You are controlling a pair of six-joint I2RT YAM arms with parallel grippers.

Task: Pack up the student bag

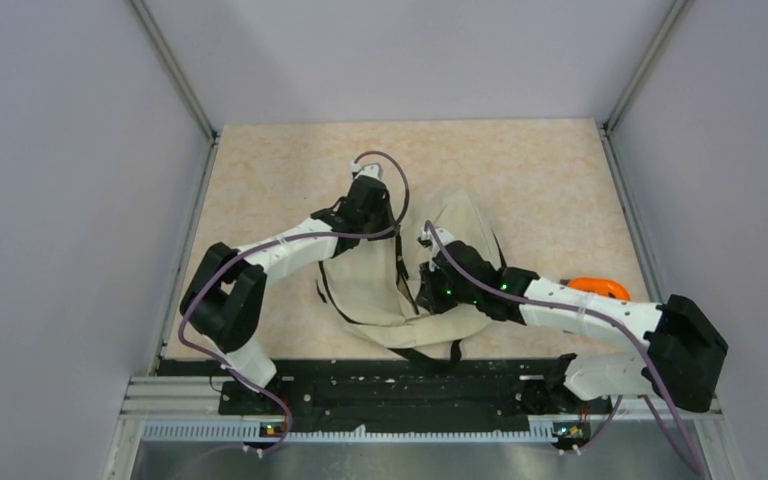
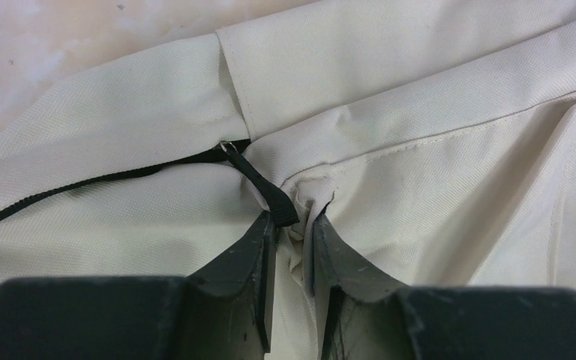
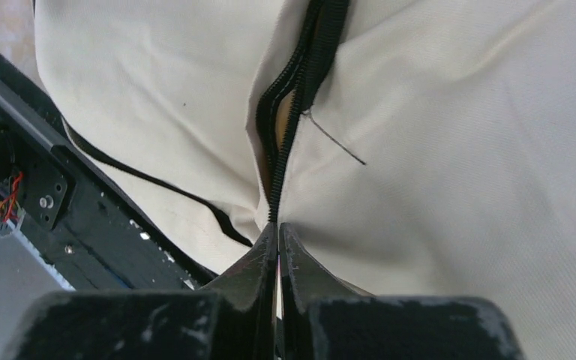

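Note:
The cream canvas bag (image 1: 360, 285) lies on the table, its black zipper running lengthwise down the middle. At the zipper's far end my left gripper is shut on the fabric beside a black pull tab (image 2: 266, 191). My right gripper is over the near end of the zipper (image 3: 292, 127), its fingertips close together at the zipper line; whether they grip anything is unclear. A thin slit of the opening shows between the zipper's rows in the right wrist view.
An orange object (image 1: 600, 286) lies at the right, behind the right arm. The table (image 1: 530, 160) is clear at the back and left. The bag's near side reaches the table's front edge.

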